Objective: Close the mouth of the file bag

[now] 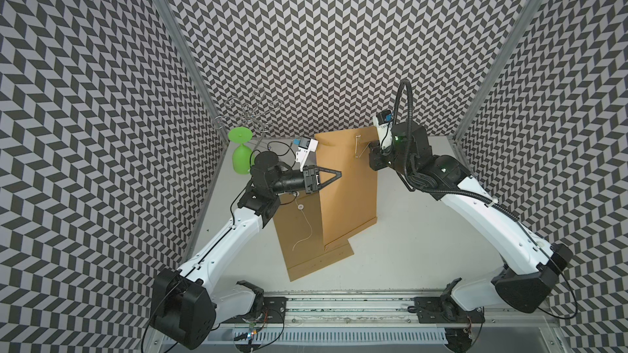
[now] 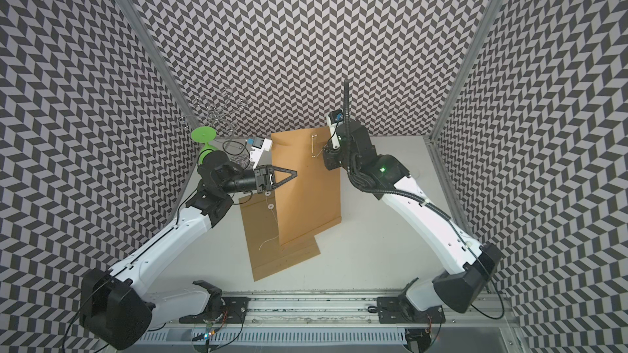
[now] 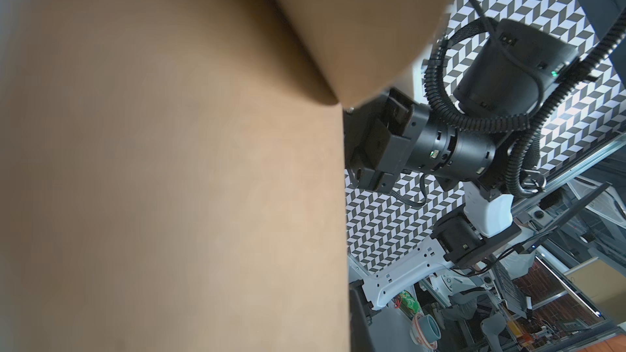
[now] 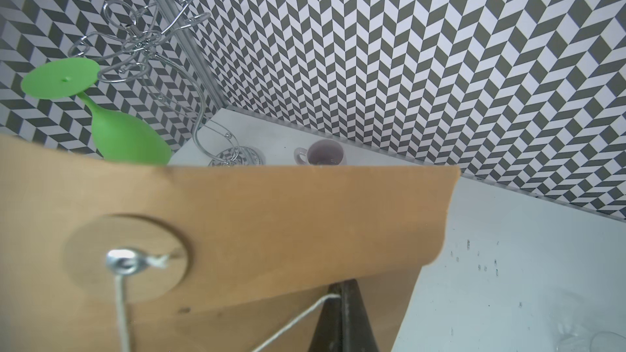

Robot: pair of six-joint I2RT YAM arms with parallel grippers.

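The orange-brown file bag (image 1: 346, 202) stands tilted above a flat brown bag or sheet with a string. My left gripper (image 1: 337, 174) is at its left side, fingers pointing across it; the left half of the left wrist view is filled by paper, so what lies between them is unclear. My right gripper is shut below the flap (image 4: 339, 215), the thin white string (image 4: 293, 321) running to its fingertips. The flap's round button (image 4: 127, 262) has a metal eyelet with string tied on it.
A green goblet-like object (image 1: 242, 157), a wire rack (image 4: 143, 45) and a mug (image 4: 324, 153) stand at the back left. The table (image 1: 418, 235) is mostly clear on the right, with clear glass-like objects on it. A clear object (image 4: 573, 332) shows at the right wrist view's edge.
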